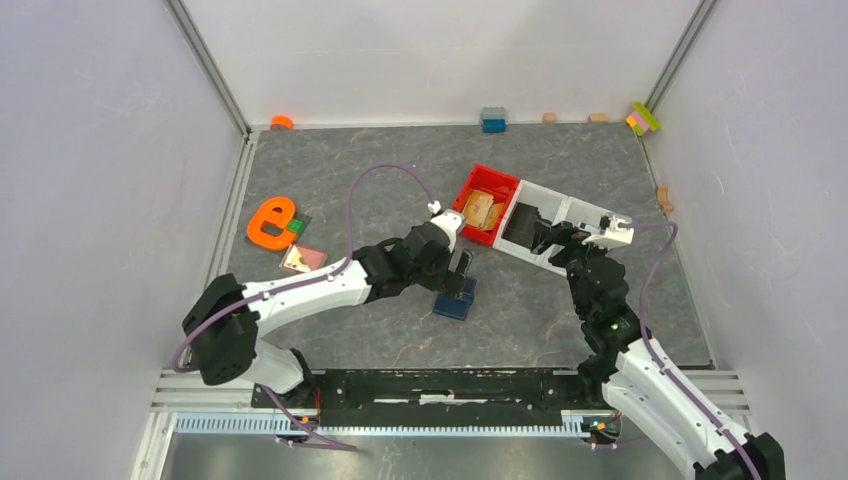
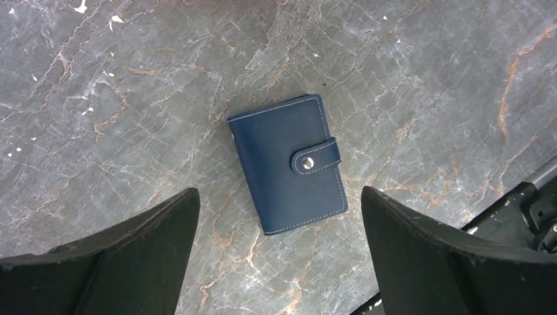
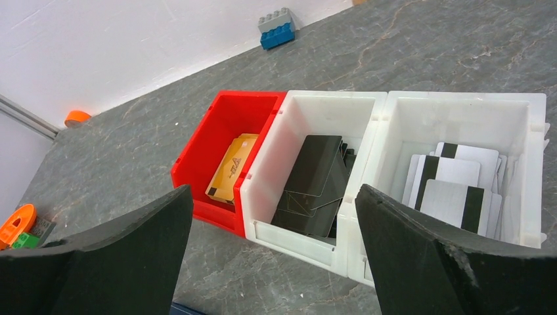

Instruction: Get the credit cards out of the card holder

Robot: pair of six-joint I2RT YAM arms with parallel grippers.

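A dark navy card holder [image 1: 451,304] with a snap strap lies closed on the grey marbled table; the left wrist view shows it [image 2: 276,177] centred below my left gripper, whose open fingers stand to either side of it with nothing between them. No cards show outside it. My right gripper is open, hanging over the row of bins at the right, nothing between its fingers.
A red bin [image 3: 200,164] holds gold cards; two white bins [image 3: 312,111] hold black and white cards. An orange toy [image 1: 265,215] and a pink square piece [image 1: 303,259] lie at the left. The front middle is mostly clear.
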